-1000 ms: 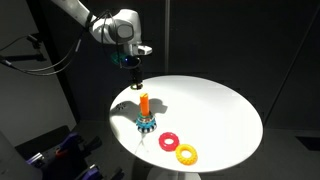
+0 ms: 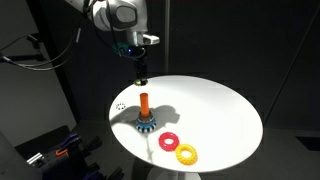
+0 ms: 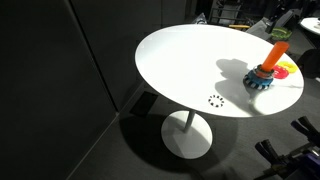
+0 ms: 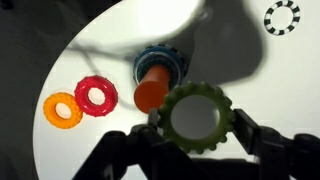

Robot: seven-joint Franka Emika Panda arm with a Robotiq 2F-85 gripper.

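An orange peg (image 2: 144, 102) stands upright from a stacking base with a blue ring (image 2: 146, 124) low around it. In the wrist view the peg (image 4: 152, 88) is seen from above, the blue ring (image 4: 160, 62) about its foot. My gripper is shut on a green toothed ring (image 4: 220, 103), held between the fingers beside the peg, not around it. Above the table, the gripper (image 2: 140, 80) is a little higher than the peg's top in exterior view 1. In exterior view 2 the green ring (image 3: 283, 33) appears just above the peg (image 3: 274, 56).
A red ring (image 2: 169, 141) and a yellow ring (image 2: 187, 154) lie flat near the round white table's (image 2: 220, 115) front edge. A black-and-white ring (image 4: 282, 17) lies on the other side of the peg. The table's right half is clear.
The arm has shifted to the right, carrying the green ring closer to the peg. The peg, base and loose rings stay where they were.
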